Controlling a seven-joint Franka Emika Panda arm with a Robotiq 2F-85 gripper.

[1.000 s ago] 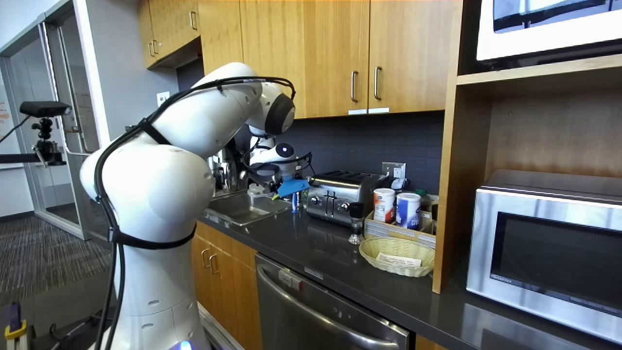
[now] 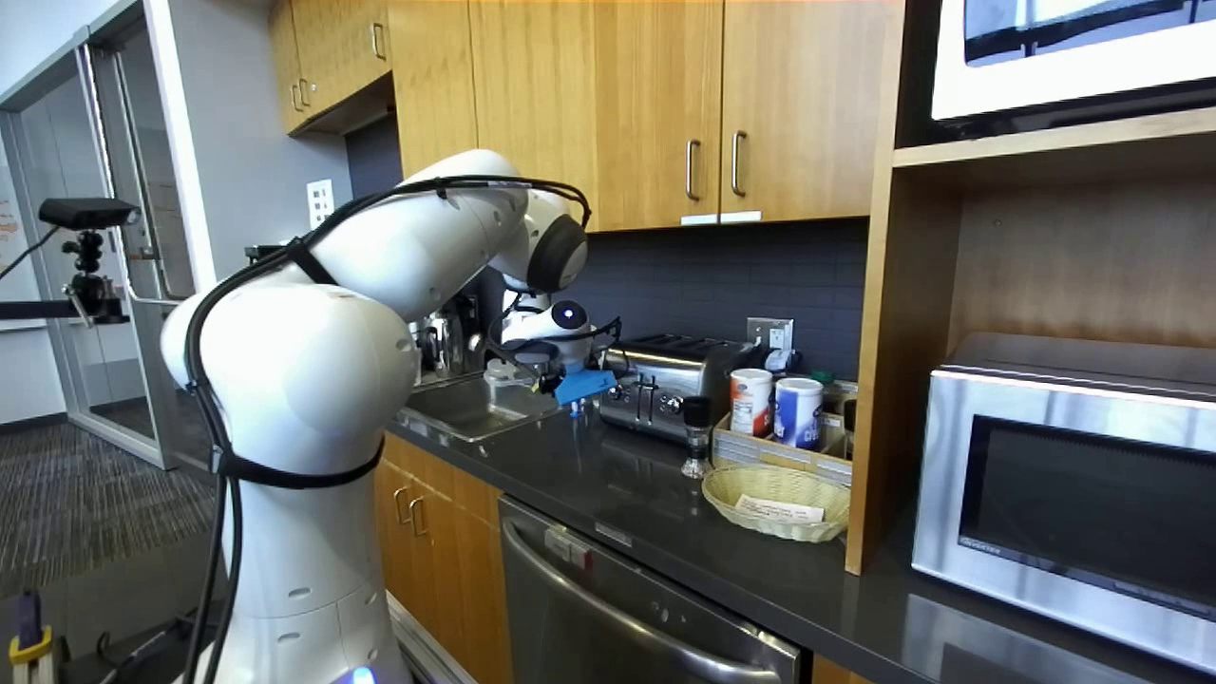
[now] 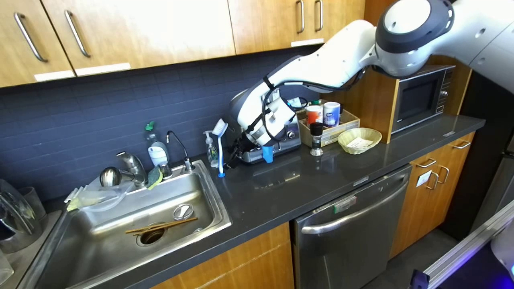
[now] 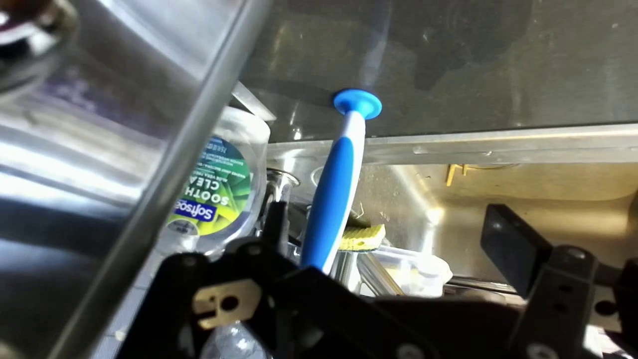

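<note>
A dish brush [image 3: 220, 150] with a blue and white handle and pale bristles stands upright on the counter by the sink's right corner, bristles up. Its handle [image 4: 335, 197] rises from a round blue base in the wrist view. My gripper is open, its fingers spread; the handle appears nearer the left finger than the right, and whether they touch does not show. The brush's upper end is hidden behind the gripper there. In exterior view 2 the gripper [image 3: 235, 153] is low, just right of the brush.
A toaster [image 2: 667, 382] stands close on the arm's right. Behind the brush is a soap bottle [image 3: 212, 150]; a sink [image 3: 219, 204] with chopsticks lies left. A pepper grinder [image 3: 316, 139] and a basket [image 3: 359, 139] sit farther right. The front counter is clear.
In exterior view 1 the arm's hand has come down and shifted slightly right. The brush still stands in the same place.
</note>
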